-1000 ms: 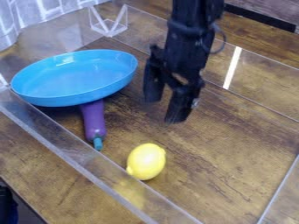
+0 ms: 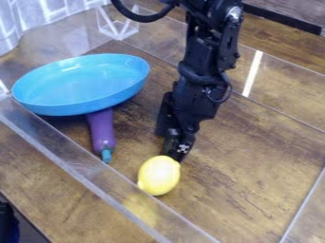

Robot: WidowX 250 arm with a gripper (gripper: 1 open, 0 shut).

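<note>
My black gripper [image 2: 178, 140] is low over the wooden floor, open, its fingertips just behind a yellow lemon [image 2: 159, 176]. A blue plate [image 2: 79, 82] sits at the left, with a purple object [image 2: 103, 133] with a teal tip lying beneath and in front of its rim. What lies between the dark fingers is hard to make out.
A clear plastic wall [image 2: 64, 166] runs along the near left, close to the lemon and purple object. The wooden floor [image 2: 254, 161] to the right is clear.
Since a second ago my gripper has come down and toward the camera, nearer the lemon. In the last second it has moved closer to the lemon. The lemon and plate look unmoved.
</note>
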